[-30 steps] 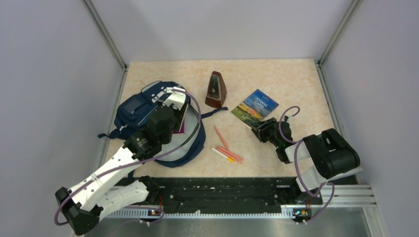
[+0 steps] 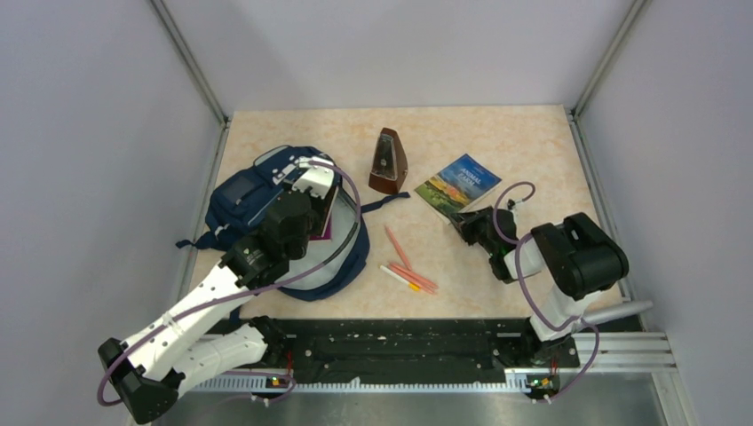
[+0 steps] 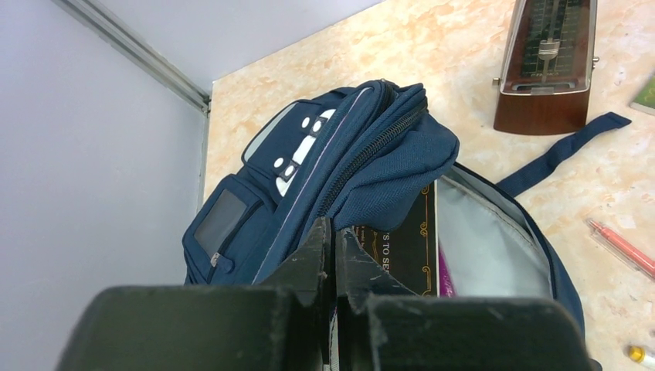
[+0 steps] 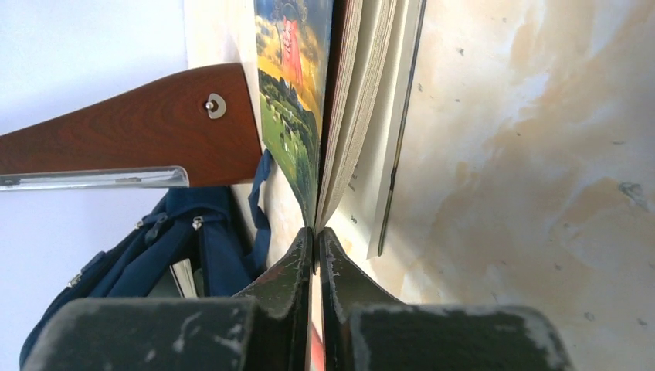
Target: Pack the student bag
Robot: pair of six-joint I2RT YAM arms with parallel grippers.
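Observation:
The navy backpack (image 2: 249,191) lies open at the left, holding a black book (image 3: 398,255) and something purple (image 3: 445,274). My left gripper is shut over it, at the bag's fabric edge; whether anything thin is between is hidden. The Animal Farm book (image 2: 462,177) lies right of centre. My right gripper is shut at the lower corner of this book (image 4: 290,108), whose cover and pages converge at the fingertips.
A wooden metronome (image 2: 388,160) stands between bag and book. Pink pens (image 2: 400,248) and a white-yellow marker (image 2: 395,277) lie at front centre. The table's right rear is clear.
My right arm and gripper have shifted slightly, and the Animal Farm book has moved a little with them. The left arm is unchanged.

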